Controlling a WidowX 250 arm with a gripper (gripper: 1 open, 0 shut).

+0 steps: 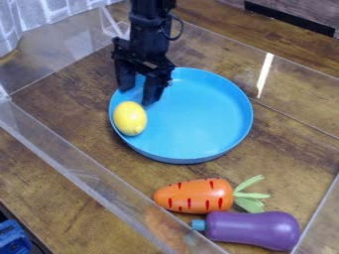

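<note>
My black gripper (139,81) hangs over the left part of a round blue plate (199,119), its fingers pointing down and spread apart. Just below them a yellow egg-shaped object (130,118) lies on the plate near its left edge, not between the fingertips.
An orange toy carrot (192,195) with green leaves and a purple toy eggplant (255,230) lie in front of the plate. Clear plastic walls border the wooden surface (59,149), which is bare to the left and right of the plate. A blue object sits at the lower left corner.
</note>
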